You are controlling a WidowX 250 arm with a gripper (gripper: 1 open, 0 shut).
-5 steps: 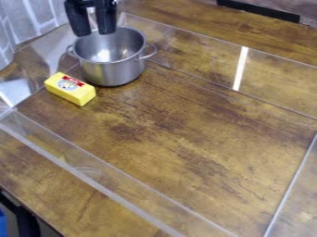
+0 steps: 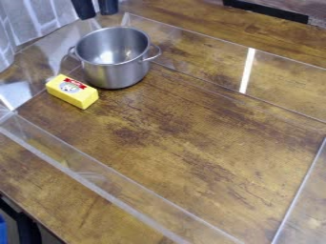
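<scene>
A steel pot [image 2: 116, 67] with side handles stands upright on the wooden table at the upper left. A yellow block with a red-and-white label [image 2: 71, 93] lies just in front of it, to the lower left. My gripper [image 2: 97, 8] is at the top edge, above and behind the pot, only its two black finger ends showing, apart with nothing between them.
Clear plastic walls border the work area on the left, back and right. The wooden table [image 2: 204, 143] is bare across the middle and right. A dark strip runs along the back at the upper right.
My gripper has risen from just over the pot toward the top edge of the view. The pot and yellow block have not moved.
</scene>
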